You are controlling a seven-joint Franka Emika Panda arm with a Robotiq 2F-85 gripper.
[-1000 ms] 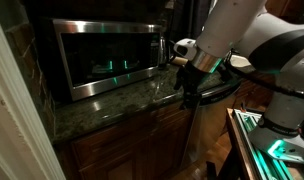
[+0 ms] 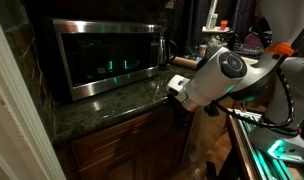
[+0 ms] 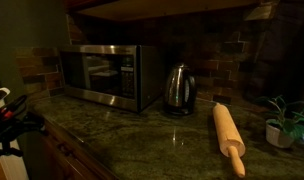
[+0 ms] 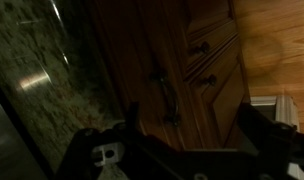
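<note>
My gripper stands open in the wrist view, its dark fingers spread at the bottom with nothing between them. A dark curved handle [image 4: 170, 98] on the wooden cabinet front shows just ahead of the gap, apart from the fingers. In exterior view 1 the gripper [image 2: 179, 108] is low in front of the brown cabinets [image 2: 117, 145], by the counter's front edge; its tips are hard to make out in the dark. At the far left of exterior view 2, part of the gripper [image 3: 14, 128] shows beside the counter.
A microwave [image 3: 104, 75], a kettle [image 3: 179, 88], a rolling pin [image 3: 228, 135] and a potted plant [image 3: 284, 125] stand on the dark stone counter [image 3: 157, 150]. Small round knobs [image 4: 204, 47] sit on neighbouring cabinet fronts. Wooden floor [image 4: 277, 45] lies clear to the right.
The arm has come down in exterior view 1, from above the counter's level to lower in front of the cabinets, and its white link has tilted. The counter objects have not moved.
</note>
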